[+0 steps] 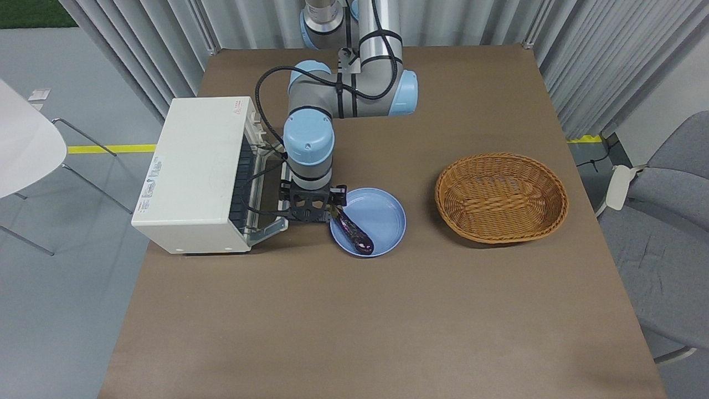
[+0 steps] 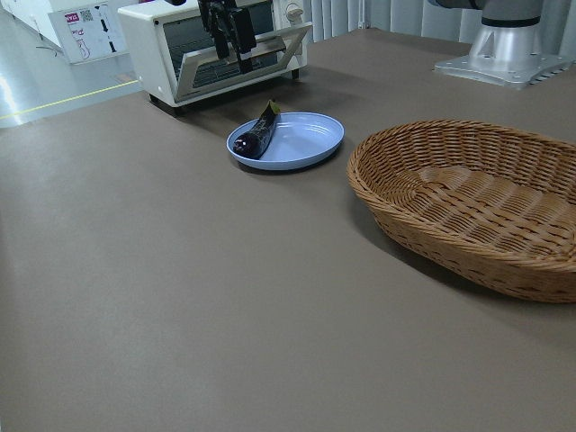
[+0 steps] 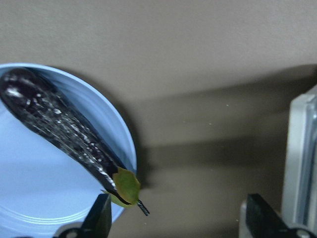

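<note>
A dark purple eggplant [image 1: 355,233] with a green stem lies on a blue plate [image 1: 377,214]. My gripper [image 2: 236,54] hangs above and beside the plate's oven side, its two black fingers apart at the bottom of the wrist view, nothing between them. The white toaster oven [image 1: 186,173] has its glass door [image 2: 229,67] tilted partly open. In the wrist view the eggplant [image 3: 59,124] is below, to the left, and a door edge [image 3: 297,158] is at the right.
A brown wicker basket [image 1: 501,199] stands right of the plate. The front and back right of the table [image 1: 399,319] are clear. Chairs stand beyond both sides of the table.
</note>
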